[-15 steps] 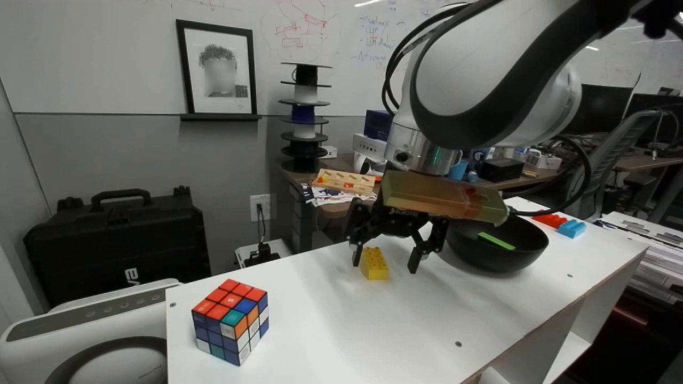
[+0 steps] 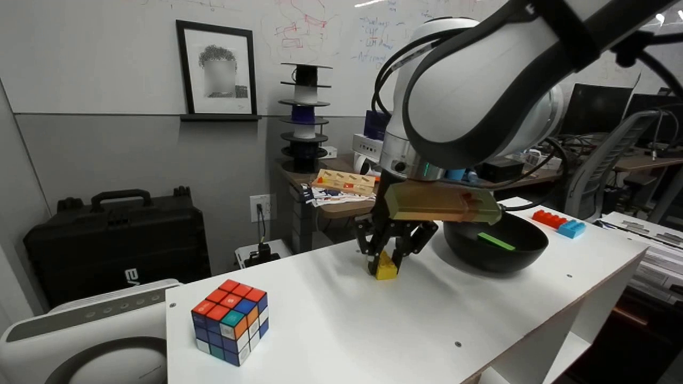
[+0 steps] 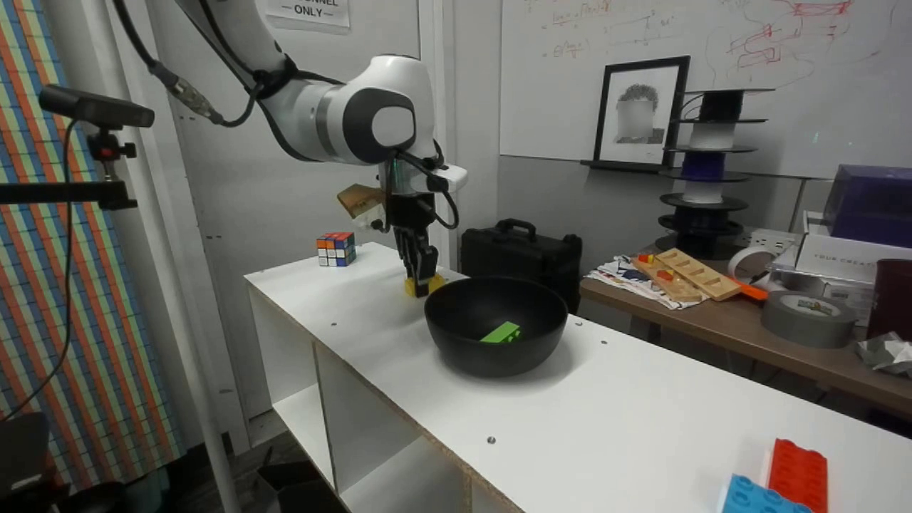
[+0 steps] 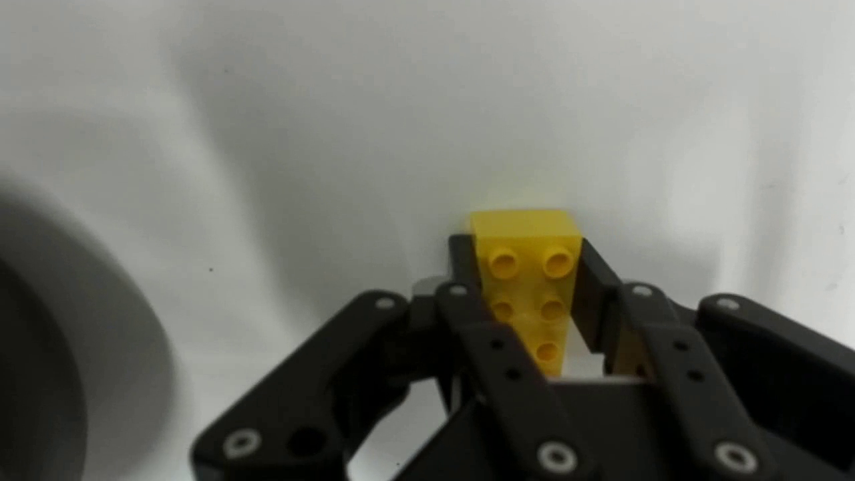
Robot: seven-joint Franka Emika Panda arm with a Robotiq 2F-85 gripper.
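A yellow toy brick (image 2: 386,272) rests on the white tabletop, its studs facing up in the wrist view. My gripper (image 2: 384,261) points down over it. From the wrist, one finger lies along each long side of the brick (image 4: 525,240), and no gap shows between the fingers and its sides, so the gripper appears shut on it. The brick's near end is partly hidden by the gripper. In exterior view 2, bits of yellow (image 3: 436,282) show around the fingertips, left of the black bowl.
A black bowl (image 3: 453,342) holding a green brick (image 3: 502,332) stands close beside the gripper. A Rubik's cube (image 2: 230,320) sits at the other end of the table. Red (image 3: 798,474) and blue (image 3: 757,497) bricks lie beyond the bowl. Open tabletop separates cube and gripper.
The gripper has come down and its fingers, spread wide before, have drawn in against the yellow brick. The brick has shifted and turned slightly toward the bowl side.
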